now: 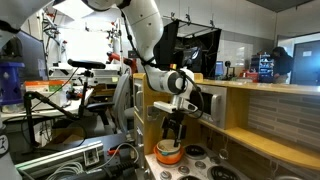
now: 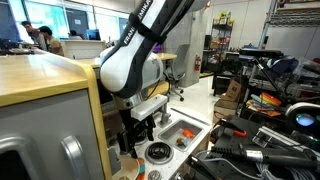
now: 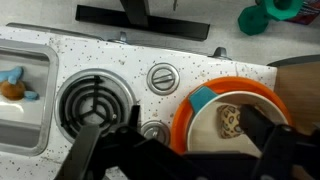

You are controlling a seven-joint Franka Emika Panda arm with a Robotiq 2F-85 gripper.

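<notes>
In the wrist view an orange dish (image 3: 181,128) holds a cream bowl (image 3: 199,136). A teal block (image 3: 201,98) stands by the bowl's edge, and a brown lumpy piece (image 3: 229,121) lies inside. My gripper is open above the dish, its dark fingers (image 3: 264,134) wide apart with the brown piece in the bowl seen between them, close to the right finger. From exterior view 1, the gripper (image 1: 174,132) points down just over the orange dish (image 1: 168,157). The second exterior view shows the gripper (image 2: 138,140) above the bowl (image 2: 128,168); whether it touches anything there I cannot tell.
A dark coil burner (image 3: 95,105) and round knobs (image 3: 162,78) lie left of the dish. Further left, a sink (image 3: 20,132) holds a blue and orange toy (image 3: 12,86). Something green (image 3: 255,18) sits beyond the counter edge. A wooden shelf (image 1: 265,145) and silver microwave (image 1: 206,102) border the stove.
</notes>
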